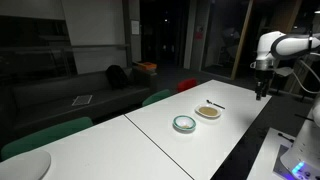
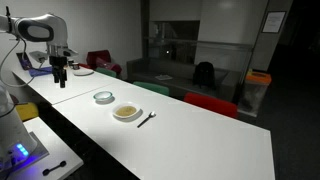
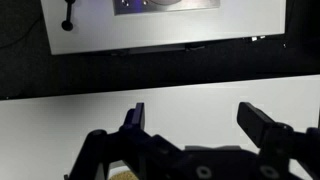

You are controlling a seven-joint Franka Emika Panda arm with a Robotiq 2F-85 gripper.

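My gripper (image 1: 262,95) hangs in the air beside the arm's base, high above the floor gap and the edge of the long white table. In the wrist view the gripper is open, its two dark fingers wide apart with white tabletop and part of the tan-centred dish below. A white plate with a tan, round middle (image 2: 127,110) lies on the table. Beside it stands a pale round bowl with a greenish rim (image 2: 104,97). A dark spoon-like utensil (image 2: 147,119) lies on the plate's other side. At the wrist view's lower edge, part of the tan-centred dish (image 3: 123,176) shows behind the gripper.
A white round object (image 1: 25,165) rests at the table's far end. The arm's white base stand (image 3: 240,25) is separated from the table by a dark gap. Green and red chairs (image 2: 211,105) line the far side. Much of the tabletop is bare.
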